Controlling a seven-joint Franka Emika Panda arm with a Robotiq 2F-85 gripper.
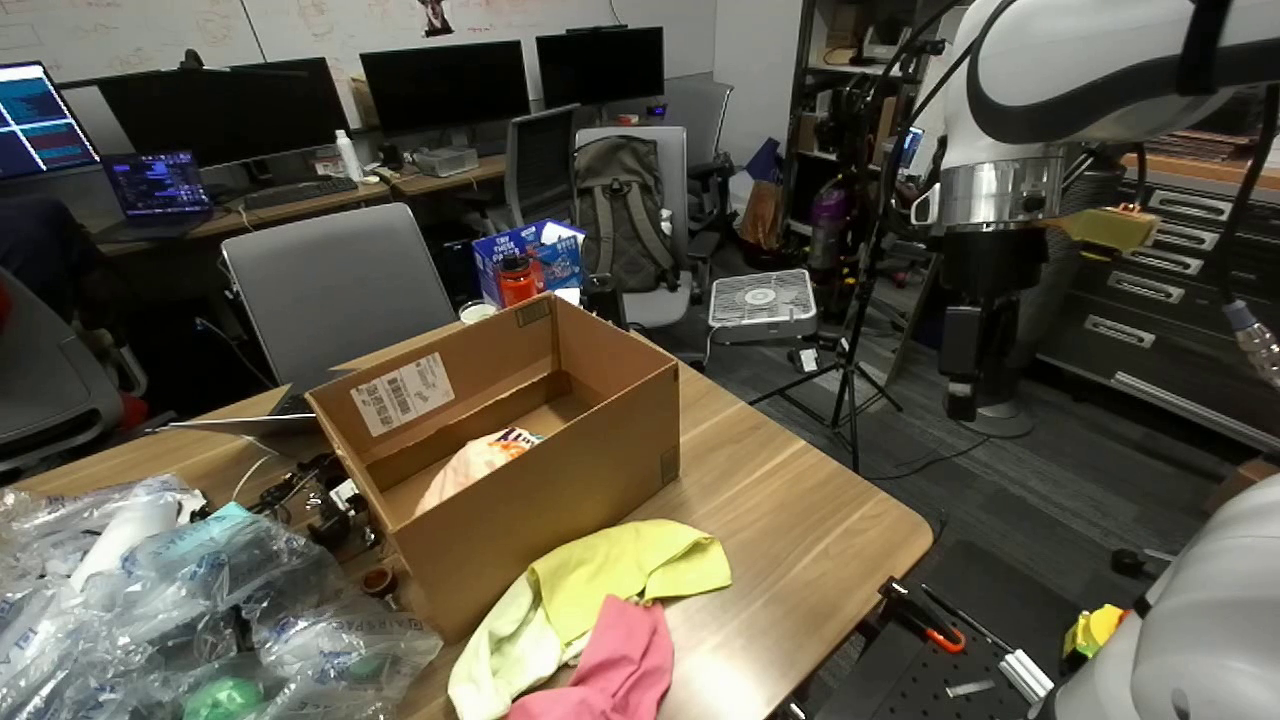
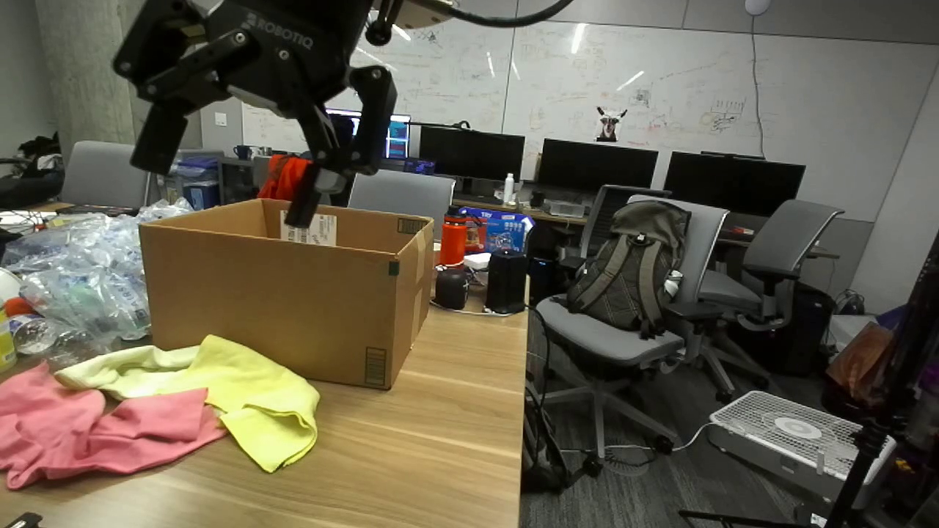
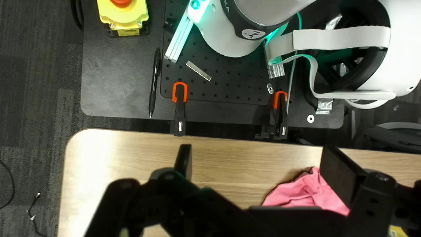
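My gripper hangs high over the table's near edge, its fingers wide apart and only air between the fingers. A pink cloth lies crumpled on the table; the wrist view shows part of it below and partly behind the right finger. A yellow cloth with a pale green part rests beside it, against the front of an open cardboard box. Inside the box is a pale pink and white item, partly hidden by the near wall.
Clear bubble packaging heaps up left of the box. Bare tabletop extends to its right. Behind the box stand a red bottle and a black cylinder. Two orange-tipped clamps, including one, grip the robot-side edge.
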